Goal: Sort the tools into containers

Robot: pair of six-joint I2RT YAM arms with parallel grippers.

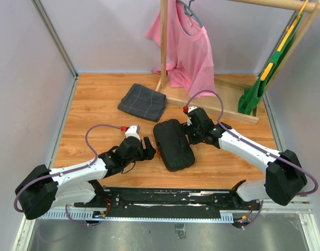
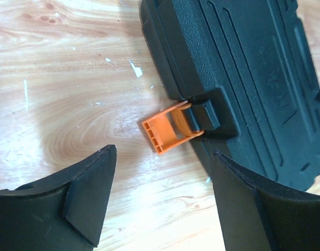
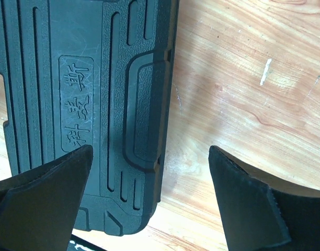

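A closed black tool case (image 1: 173, 146) lies flat on the wooden table, raised lettering on its lid (image 3: 79, 99). On its left side an orange latch (image 2: 165, 129) sticks out, swung away from the case wall. My left gripper is parted just left of that latch, with nothing between its fingers. Over the case's right edge, my right gripper also stands open, one finger above the lid and the other above bare table. What the case contains is hidden.
Behind the case lies a folded dark grey cloth (image 1: 143, 101). A wooden rack (image 1: 236, 111) with a pink shirt (image 1: 189, 52) and a green garment (image 1: 259, 89) stands at the back. Table room is clear at far left and right.
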